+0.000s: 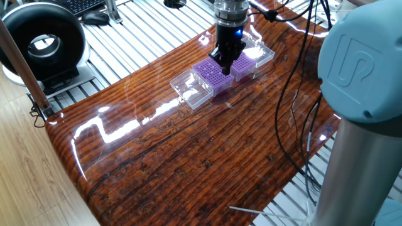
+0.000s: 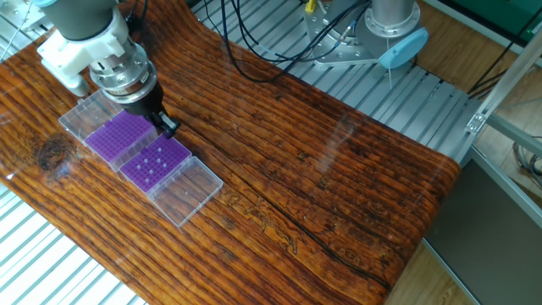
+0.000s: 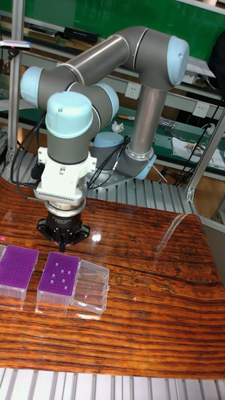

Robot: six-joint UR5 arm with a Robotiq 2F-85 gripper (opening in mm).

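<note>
Two purple racks in clear boxes stand side by side on the glossy wooden table. One rack (image 2: 174, 154) carries several small pale tubes, spread over its top; it is the right-hand rack (image 3: 48, 272) in exterior view 3. No tubes show in the other rack (image 3: 19, 267). My black gripper (image 1: 227, 70) points down near the facing edges of the racks in exterior view 1. From exterior view 2, the gripper (image 2: 172, 130) appears at the rear edge of the tube-bearing rack. Its fingertips look close together; whether anything tiny is between them is too small to tell.
Clear open lids (image 2: 188, 191) (image 2: 88, 115) lie at the outer ends of the two boxes. Black cables (image 1: 279, 107) hang beside the arm. A wide stretch of table (image 2: 296, 178) beyond the tube rack's lid is bare.
</note>
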